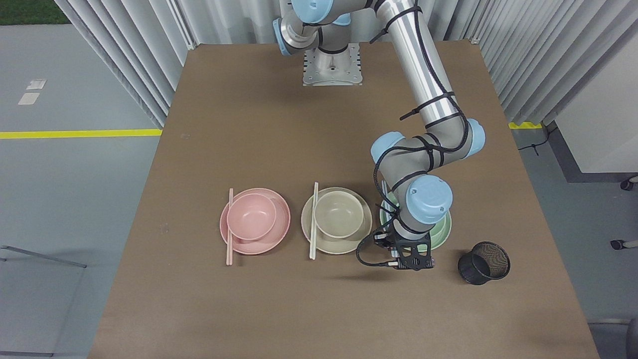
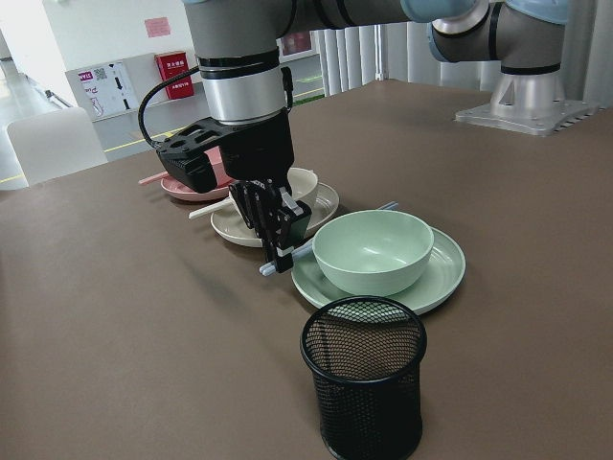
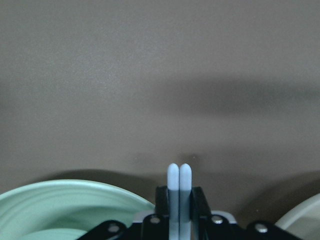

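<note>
My gripper [image 2: 283, 259] is low at the green place setting, shut on a pair of pale blue chopsticks [image 3: 185, 200]; in the wrist view both sticks lie between its black fingertips. A light green bowl [image 2: 372, 259] rests on a green plate [image 1: 440, 236], mostly hidden by the arm in the front view. The chopsticks [image 2: 387, 208] lie along the plate's side nearest the cream setting. To the front right of that setting stands a black mesh cup [image 1: 483, 263], empty as far as visible.
A cream bowl [image 1: 338, 213] on its plate [image 1: 344, 244] with chopsticks [image 1: 312, 227] sits left of the gripper; farther left is a pink bowl [image 1: 251, 216] on a plate [image 1: 266, 242] with chopsticks [image 1: 230, 239]. The table's front and back [image 1: 269, 311] are clear.
</note>
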